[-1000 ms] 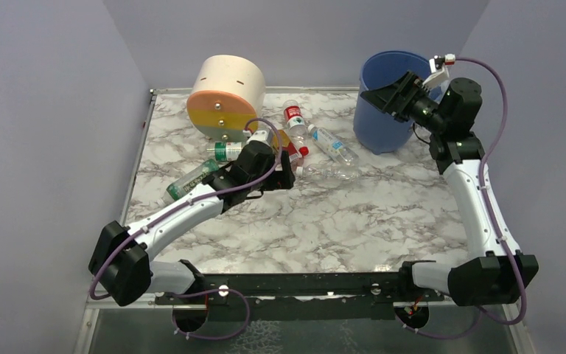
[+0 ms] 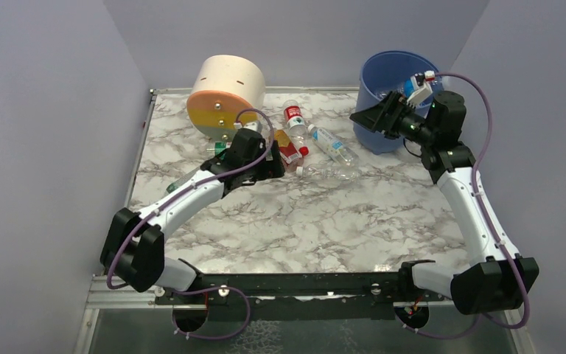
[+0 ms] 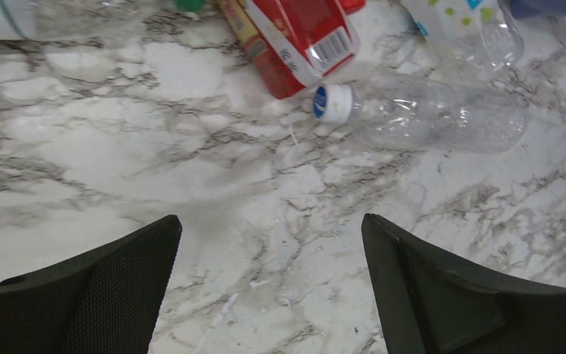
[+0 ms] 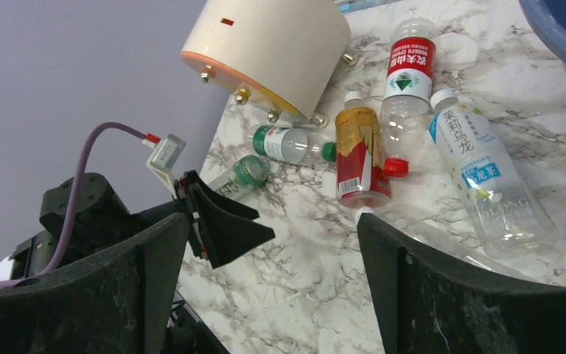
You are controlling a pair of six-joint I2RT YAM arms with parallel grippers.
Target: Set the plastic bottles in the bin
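Observation:
Plastic bottles lie on the marble table: a clear one (image 3: 427,118), a blue-labelled one (image 2: 330,144), a red-labelled one (image 2: 294,116), an orange-and-red one (image 4: 361,155) and two green-capped ones (image 4: 292,145) (image 4: 234,181). The blue bin (image 2: 379,129) stands back right, a bottle visible in its mouth. My left gripper is open over bare table beside the bottles, nothing between its fingers. My right gripper hangs at the bin's near left rim, fingers apart, nothing seen between them.
A white drum with a coloured end (image 2: 225,81) lies at the back left, close to the bottles. The front middle of the table (image 2: 302,228) is clear.
My right gripper has moved left and down from over the bin; a bottle now shows in the bin. My left gripper shifted slightly left.

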